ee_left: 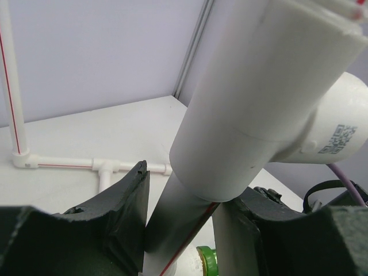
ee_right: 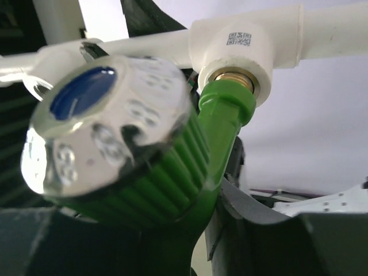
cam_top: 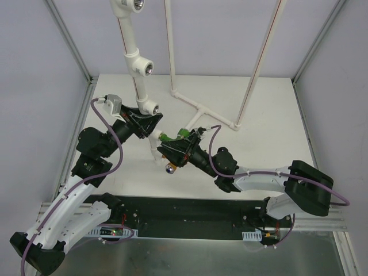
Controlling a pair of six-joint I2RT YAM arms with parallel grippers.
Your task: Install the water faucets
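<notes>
The upright white pipe [cam_top: 140, 86] with tee sockets leans at the left, and my left gripper [cam_top: 148, 123] is shut on a narrow stretch of it. In the left wrist view this pipe [ee_left: 187, 221] runs slanted between the dark fingers. A green faucet [ee_right: 221, 138] with a silver, blue-centred knob [ee_right: 86, 100] has its brass thread at the mouth of a white tee socket [ee_right: 247, 43]. My right gripper [cam_top: 172, 152] is closed around the faucet body; the knob hides part of the grip. A second faucet, orange with a silver knob [cam_top: 171, 168], pokes out below the fingers.
Higher up the pipe, another tee socket [cam_top: 141, 66] faces right with nothing in it. A second white pipe frame [cam_top: 201, 107] stands behind on the white table [cam_top: 270, 121]. The table's right side is clear; the two grippers are close together.
</notes>
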